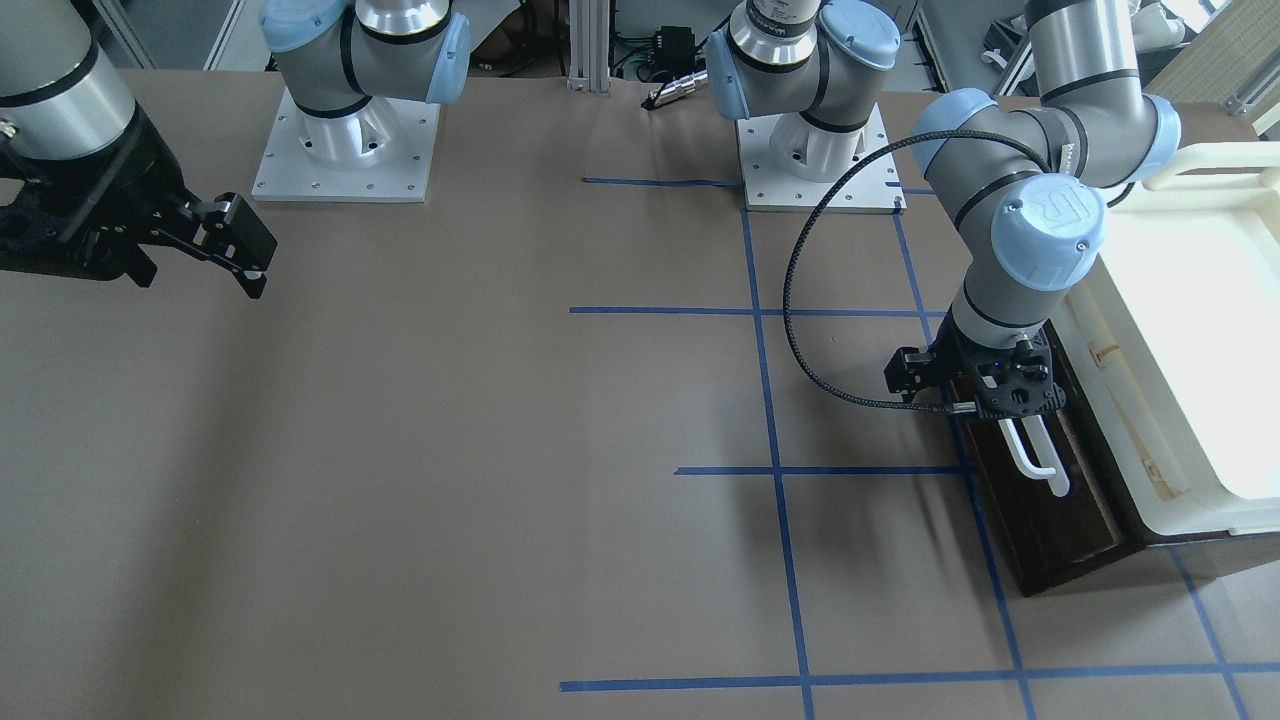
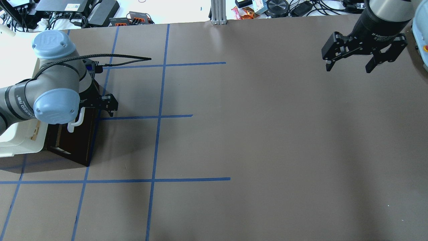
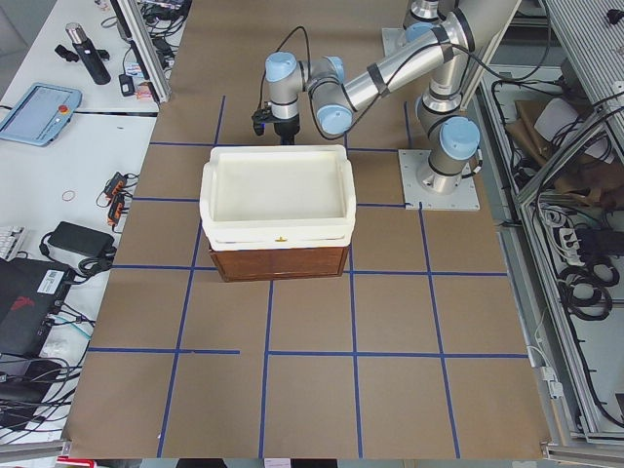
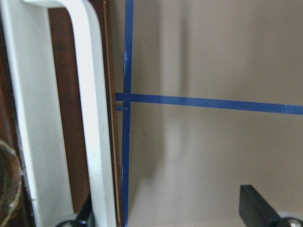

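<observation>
My gripper (image 1: 972,382) is at the side of a dark wooden box (image 1: 1056,540) that carries a white plastic bin (image 3: 278,231) on top. A white handle (image 4: 90,118) stands out from the box's side. In the left wrist view one black fingertip is behind the handle at lower left, the other (image 4: 253,205) lies well to the right over bare table, so the fingers stand open. In the top view the handle (image 2: 73,125) shows just below the gripper, partly hidden by the arm.
Another arm's black gripper (image 2: 363,50) hangs over the table at the opposite side. Further arm bases stand along the back edge. The taped table (image 1: 540,456) is clear beside the box.
</observation>
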